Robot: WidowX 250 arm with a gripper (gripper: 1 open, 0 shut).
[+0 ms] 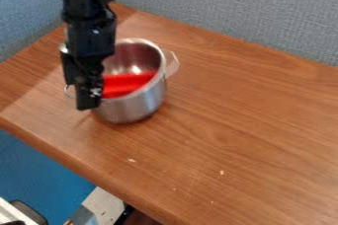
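A steel pot (138,106) with side handles stands on the wooden table's left part, a red object (128,84) lying inside it. My black gripper (89,83) is at the pot's left side, reaching down over or just outside the rim. Its fingers are dark and blurred; I cannot tell their opening or whether anything is between them.
The wooden table (238,150) is clear to the right of the pot. Grey padded walls (238,12) stand behind it. At the bottom left, beyond the table's edge, are a blue surface and some hardware.
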